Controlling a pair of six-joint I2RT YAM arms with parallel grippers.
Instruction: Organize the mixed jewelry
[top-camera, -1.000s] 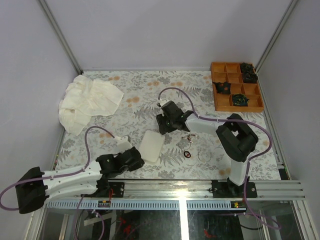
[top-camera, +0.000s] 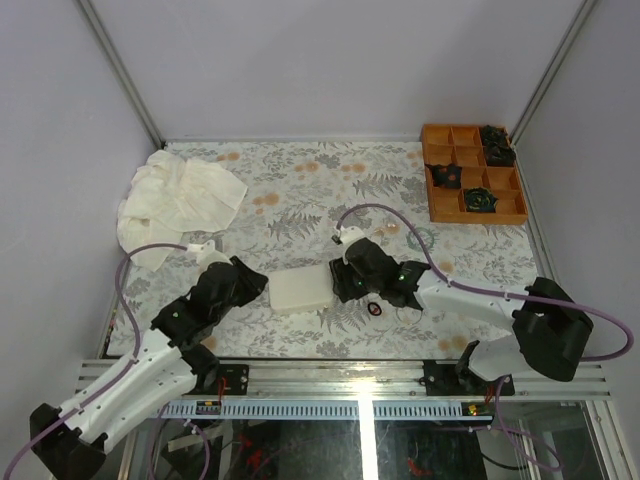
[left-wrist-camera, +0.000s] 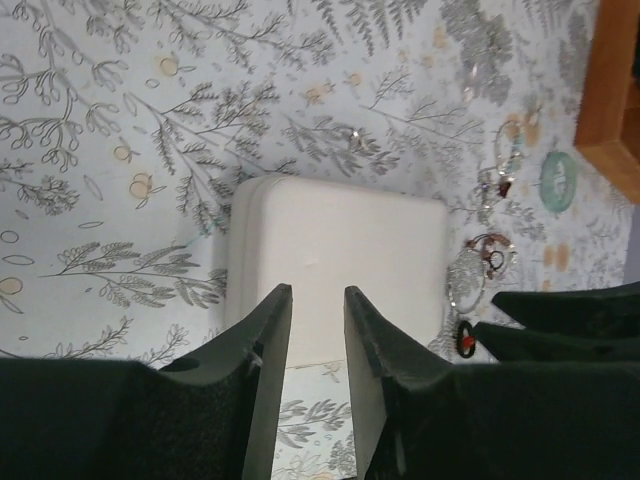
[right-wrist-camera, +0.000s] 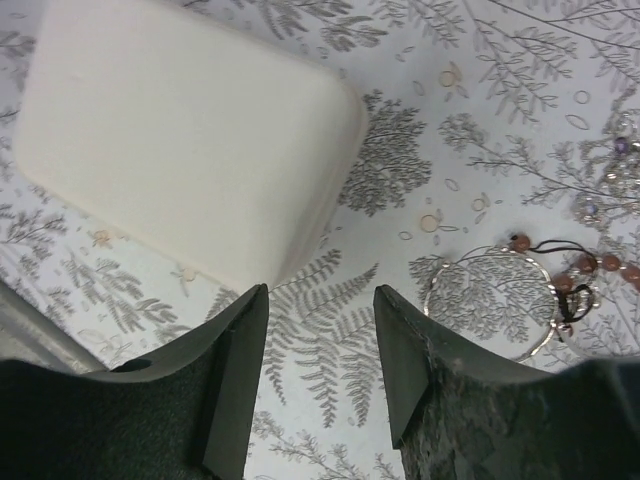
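Observation:
A white rectangular pad or box (top-camera: 298, 288) lies crosswise at the front middle, between my grippers. My left gripper hangs over its left part, part open with nothing seen between its fingers. My right gripper is by its right end, part open, over bare cloth. Mixed jewelry lies to the right: a green bangle (left-wrist-camera: 556, 181), a black ring (top-camera: 374, 308), a thin silver bangle (right-wrist-camera: 484, 258) and brown beads (right-wrist-camera: 585, 264).
An orange compartment tray (top-camera: 445, 205), with dark pouches in several cells, stands at back right. A crumpled white cloth (top-camera: 175, 200) lies at back left. The back middle of the patterned surface is clear.
The white box has turned from slanting front-to-back to lying crosswise. My left gripper has moved back and left, away from it; my right gripper has come forward and right.

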